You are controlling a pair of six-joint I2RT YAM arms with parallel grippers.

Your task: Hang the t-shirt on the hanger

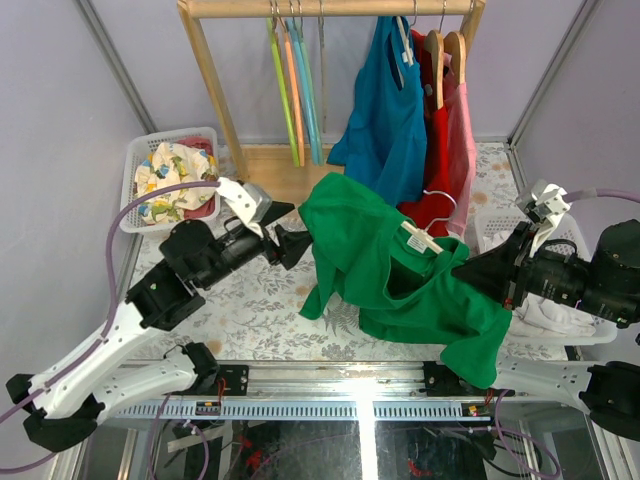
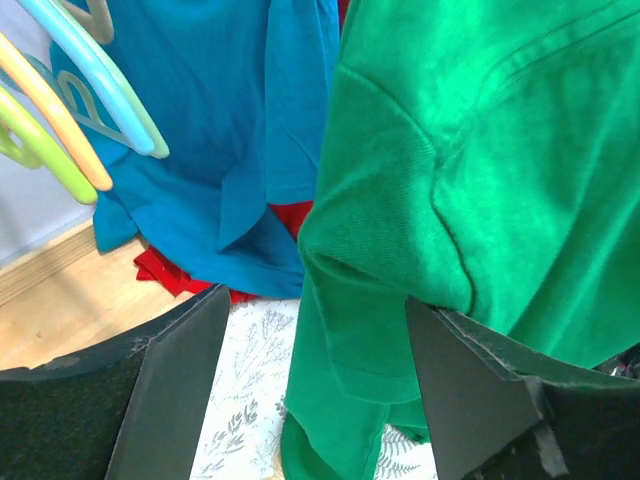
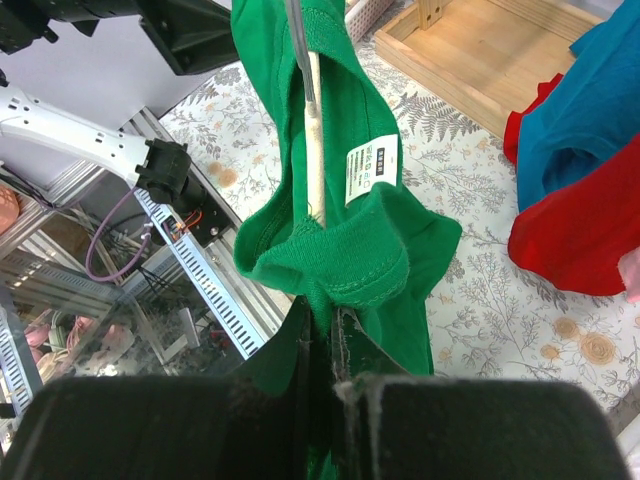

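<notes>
A green t-shirt (image 1: 390,280) hangs in the air over the table, a cream hanger (image 1: 420,236) with white hook inside its neck beside the white label. My right gripper (image 1: 480,275) is shut on the shirt's right part; in the right wrist view the hanger bar (image 3: 314,150) rises from bunched green fabric (image 3: 330,260) above the fingers. My left gripper (image 1: 285,242) stands open at the shirt's upper left edge; in the left wrist view green cloth (image 2: 470,180) fills the space just beyond its fingers.
A wooden rack (image 1: 210,70) behind holds empty coloured hangers (image 1: 300,100) and blue, red and pink shirts (image 1: 385,120). White baskets stand left (image 1: 135,180) and right (image 1: 580,335), the right one partly hidden by my arm.
</notes>
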